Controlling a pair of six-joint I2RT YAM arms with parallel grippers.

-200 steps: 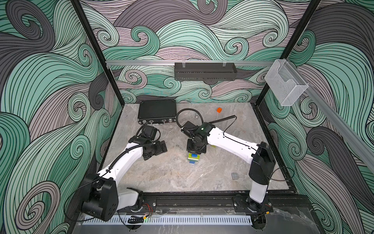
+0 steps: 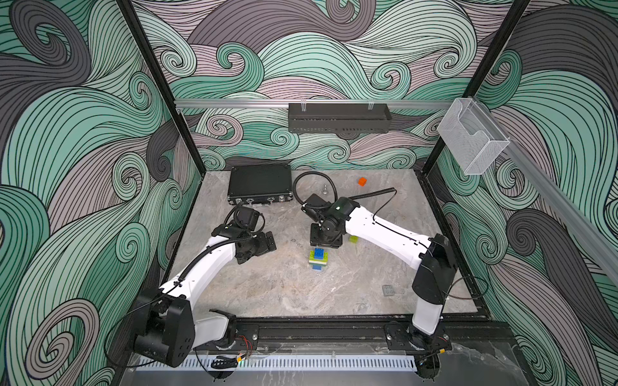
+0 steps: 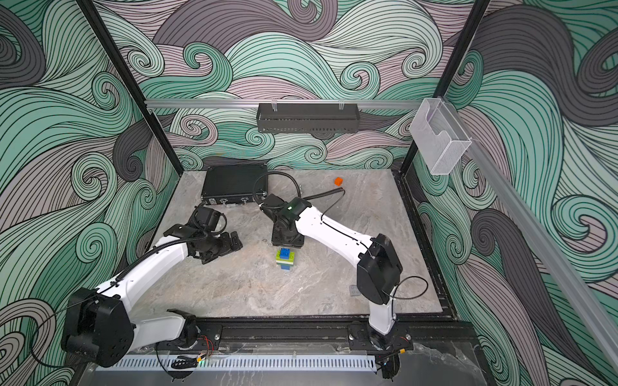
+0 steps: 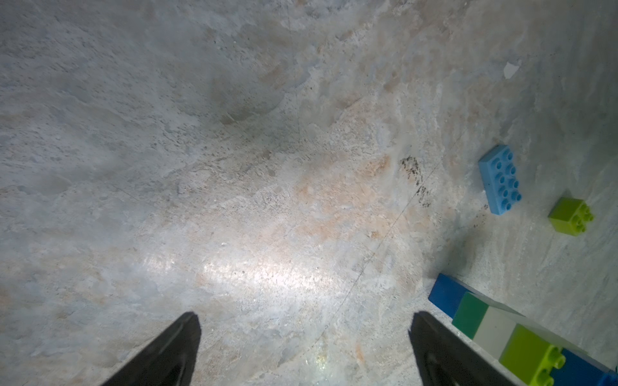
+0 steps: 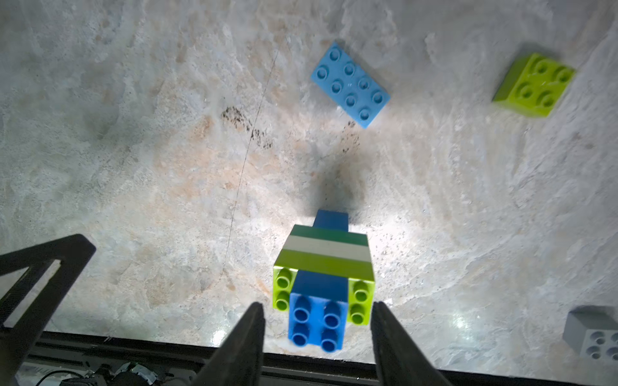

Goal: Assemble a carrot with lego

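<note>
A brick stack (image 5: 322, 251) stands upright on the table: a blue base, dark green, white and lime layers, and a blue top brick (image 5: 318, 318) with studs up. My right gripper is over the stack, its fingers (image 5: 248, 341) apart on either side of the blue top brick in the right wrist view; no contact with it shows. Behind the stack lies a flat light-blue brick (image 5: 351, 85); a lime brick (image 5: 534, 83) is off to its right. To the left, my left gripper hangs open and empty.
A grey brick (image 2: 388, 290) lies at the front right, an orange brick (image 2: 362, 181) at the back. A black case (image 2: 260, 183) occupies the back left. Bare table surrounds the stack at the front.
My right gripper has risen and drawn slightly back, so more of the stack's blue top shows. The stack shifted slightly left early on. The left arm has stayed still.
</note>
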